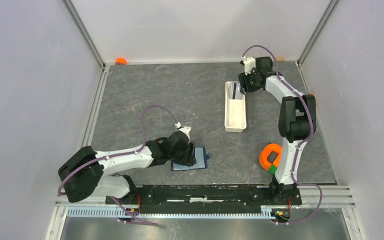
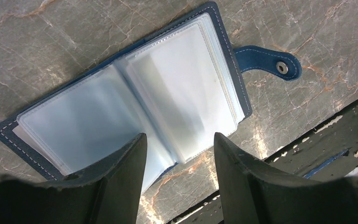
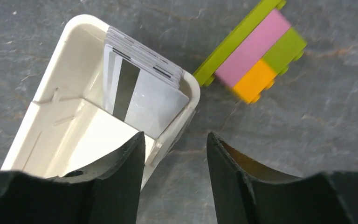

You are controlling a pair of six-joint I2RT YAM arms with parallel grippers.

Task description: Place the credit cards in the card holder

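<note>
The card holder [image 2: 182, 79] lies opened flat on the table under my left gripper, its clear sleeves facing up and its blue snap strap to one side. That gripper's fingers stand apart with nothing between them. At the back right, several white credit cards [image 3: 151, 100], the front one with a dark stripe, lean as a stack in the far end of the cream tray [image 3: 28, 126]. My right gripper is open and empty. It hovers beside the tray's corner, one fingertip in front of the tray's side wall in the right wrist view.
Just past the tray's end in the right wrist view sit green, pink and orange toy blocks [image 3: 254, 53]. An orange ring-shaped object [image 1: 270, 158] lies at the right front. The back left table surface is bare.
</note>
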